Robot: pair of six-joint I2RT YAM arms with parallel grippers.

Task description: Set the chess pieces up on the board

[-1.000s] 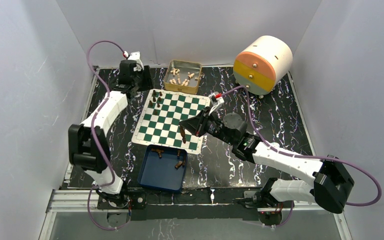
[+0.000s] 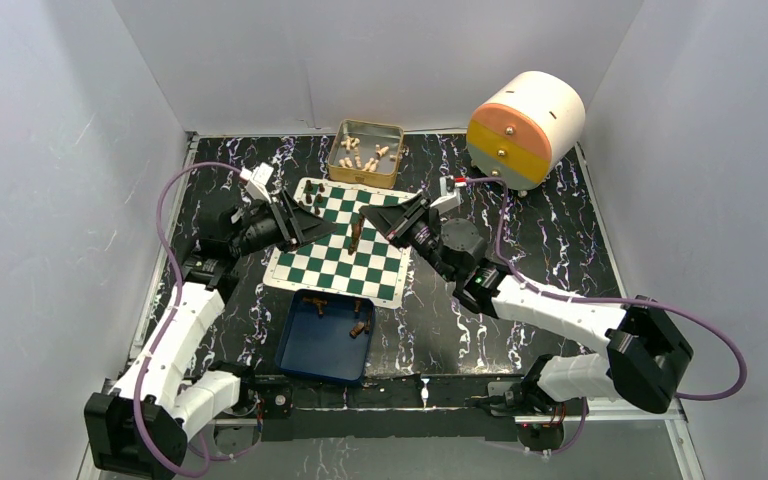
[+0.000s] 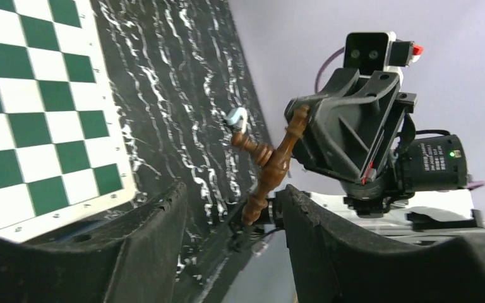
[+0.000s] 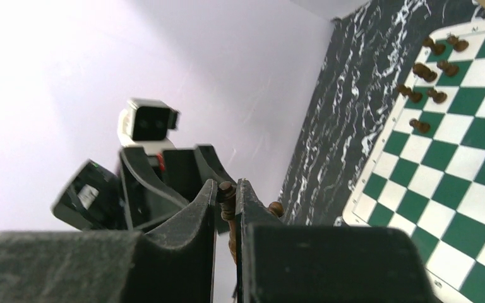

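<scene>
My right gripper [image 2: 366,213] is shut on a long turned brown chess piece [image 2: 355,236], holding it tilted above the board [image 2: 303,262]. In the left wrist view a second, shorter brown piece [image 3: 250,148] juts out across the held piece [image 3: 275,165]; whether it is gripped too I cannot tell. My left gripper faces them with its fingers [image 3: 172,211] apart and nothing clearly between them. Several brown pieces [image 4: 424,72] stand in two columns at one corner of the green and white board, as the right wrist view shows.
A blue bin [image 2: 318,362] in front of the board holds several brown pieces [image 2: 358,329]. Behind it a metal tin [image 2: 338,173] contains light pieces [image 2: 372,164]. A drum-shaped drawer unit [image 2: 545,100] stands back right. The marble table [image 2: 440,335] is bare on the right.
The left arm has swung from the far left corner forward and right, close to the right gripper. My right gripper has risen slightly toward the back, still with the brown piece.
</scene>
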